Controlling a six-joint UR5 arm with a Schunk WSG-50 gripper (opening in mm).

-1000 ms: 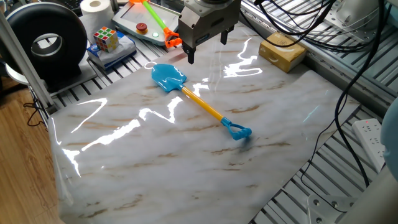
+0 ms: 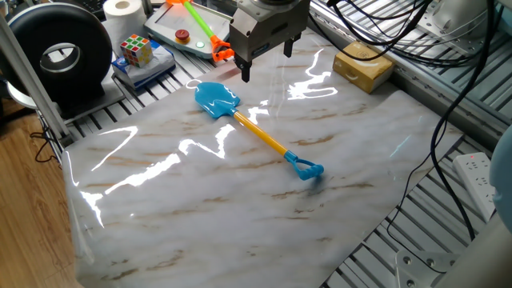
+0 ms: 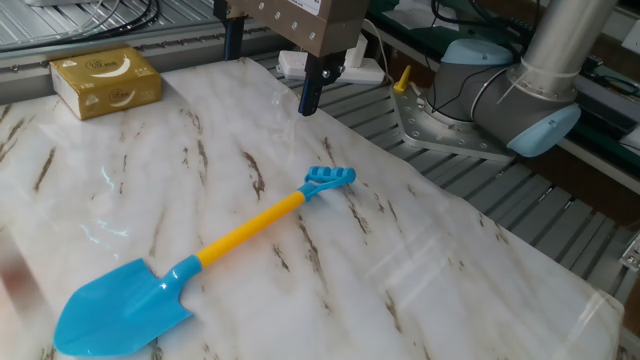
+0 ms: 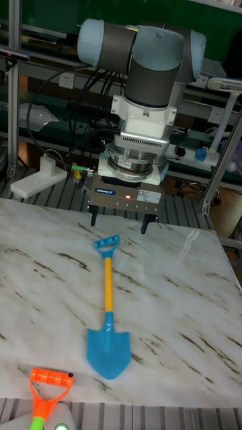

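A toy shovel lies flat on the marble-patterned sheet, with a blue blade (image 2: 216,99), a yellow shaft (image 2: 261,134) and a blue grip (image 2: 306,169). In exterior view 2 its blade (image 3: 120,310) is at the lower left and its grip (image 3: 328,178) points toward the arm's side. Above the sheet hangs my gripper (image 2: 268,61), apart from the shovel. Its two dark fingers (image 3: 311,88) are spread wide, and the gap between them is empty. Exterior view 3 shows the gripper (image 4: 119,222) facing down, beyond the shovel's grip (image 4: 107,242).
A yellow box (image 2: 362,67) sits at the sheet's edge. Off the sheet are a puzzle cube (image 2: 136,50) on a blue-white packet, an orange-and-green toy handle (image 2: 222,51), a black spool (image 2: 56,54) and a power strip (image 2: 478,181). Much of the sheet (image 2: 216,232) is bare.
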